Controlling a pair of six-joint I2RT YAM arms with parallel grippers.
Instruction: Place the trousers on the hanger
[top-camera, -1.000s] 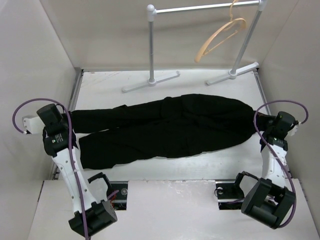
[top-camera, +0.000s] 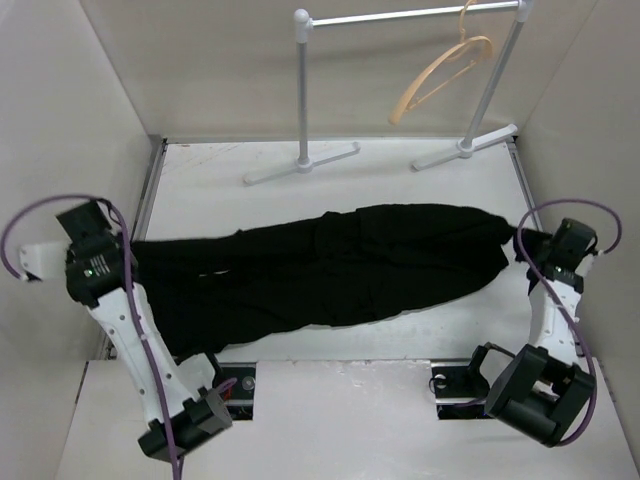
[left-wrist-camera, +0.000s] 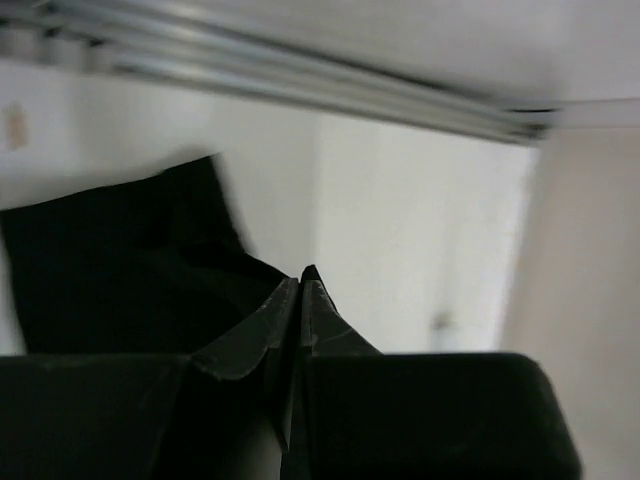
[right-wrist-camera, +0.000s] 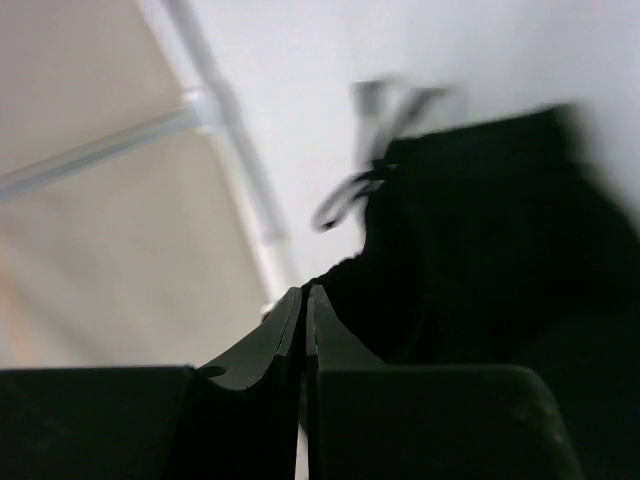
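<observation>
Black trousers lie stretched sideways across the white table, waist end at the right and legs at the left. My left gripper is at the far left leg end, its fingertips shut on a thin bit of the black cloth. At the opposite end my right gripper is shut on the waist edge; in the right wrist view the cloth runs into its fingertips, with a loose drawstring close by. A wooden hanger hangs empty from the rack's bar.
The rack's white feet stand on the table behind the trousers. Bare table shows between them and the cloth, and a strip is free in front. Walls rise close beside both grippers.
Both grippers moved outward. The cloth is pulled longer, the wide gap between the legs has shrunk to a small slit, and the fabric lies nearer the front.
</observation>
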